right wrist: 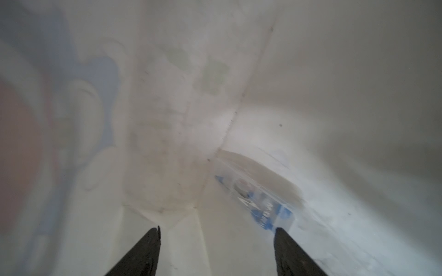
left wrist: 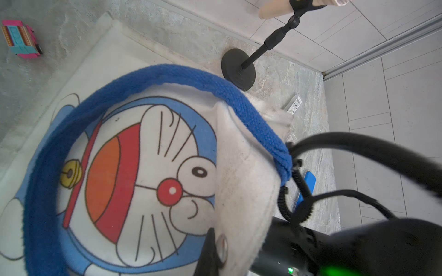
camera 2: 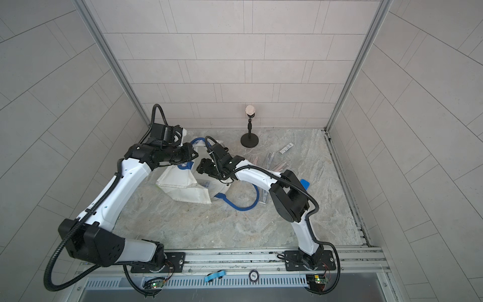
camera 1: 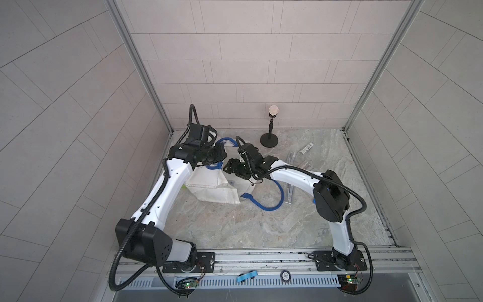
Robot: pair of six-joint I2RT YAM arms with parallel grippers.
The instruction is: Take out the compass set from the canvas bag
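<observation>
The white canvas bag [camera 1: 211, 188] with blue handles and a cartoon print lies on the table. In the left wrist view my left gripper [camera 1: 220, 153] is at the bag's folded white edge beside the blue handle [left wrist: 165, 73], shut; the cloth largely hides its fingers. My right gripper points into the bag, fingers apart with nothing between them. The clear compass set case [right wrist: 253, 195], with blue inside, lies in the bag's crease just beyond those fingers.
A black stand [camera 1: 269, 140] stands at the back. Clear packets [camera 2: 266, 163], a small white label [camera 1: 307, 148] and a blue item [camera 2: 304, 183] lie to the right. The table's front is clear.
</observation>
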